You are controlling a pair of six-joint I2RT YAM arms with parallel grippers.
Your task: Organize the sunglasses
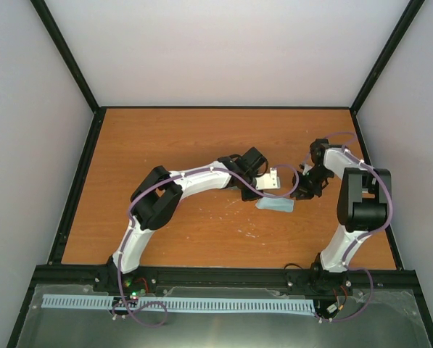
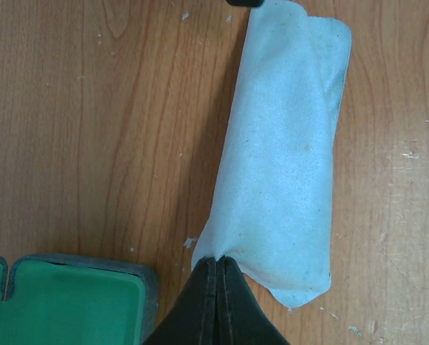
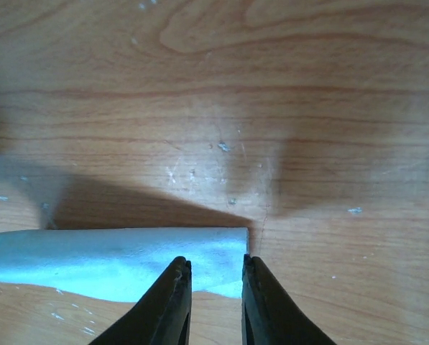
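Observation:
A folded light blue cloth (image 1: 275, 204) lies on the table between the two arms. In the left wrist view my left gripper is shut, its fingertips pinching or pressing the near edge of the cloth (image 2: 275, 158); which of the two, I cannot tell for sure. In the right wrist view my right gripper is at the right end of the cloth (image 3: 106, 259), its fingers apart with the cloth's end visible between or beneath them. No sunglasses can be made out in these frames.
A green lined case (image 2: 63, 305) lies beside the cloth in the left wrist view, mostly hidden under the left arm from above. The wooden table (image 1: 158, 138) is clear at the back and left. Walls border it on the sides and back.

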